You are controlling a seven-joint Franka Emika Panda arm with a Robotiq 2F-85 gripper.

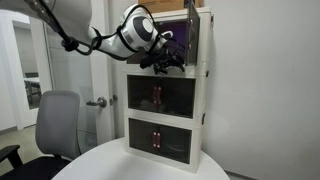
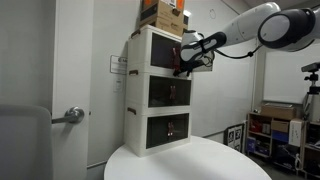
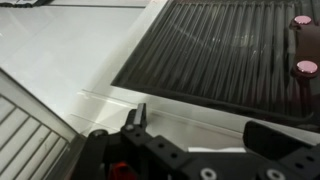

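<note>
A white cabinet of three stacked compartments [image 1: 201,110] stands on a round white table, with dark ribbed doors and red handles on the lower two. My gripper [image 1: 168,62] is at the front of the top compartment, where a dark door [image 1: 193,35] seems to stand swung out on the right. In the wrist view, the fingers of my gripper are apart, with only pale surface showing between them. Beyond them is a ribbed dark door panel [image 3: 205,50] with a red handle [image 3: 306,45] at the right edge. Whether a finger touches the cabinet is unclear.
Brown boxes [image 2: 163,17] sit on top of the cabinet. The white tabletop [image 2: 190,163] in front is bare. A grey office chair [image 1: 57,125] stands to the left, near a door with a lever handle [image 1: 97,102]. Shelving [image 2: 275,135] stands at the far right.
</note>
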